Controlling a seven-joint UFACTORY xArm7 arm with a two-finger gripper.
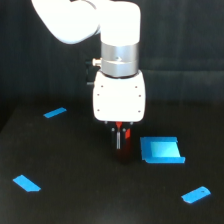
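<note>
My gripper points down over the dark table, below the white hand of the arm. Red patches show around its dark fingers, with a dim reddish shape low beside them. Whether that shape is an object or part of the gripper is hard to make out, and so is whether the fingers are apart or closed. To the right of the gripper lies a bright blue square with a blue border, and nothing is seen on it.
Blue tape strips lie on the table: one at the back left, one at the front left and one at the front right. The dark surface in front and to the left looks clear.
</note>
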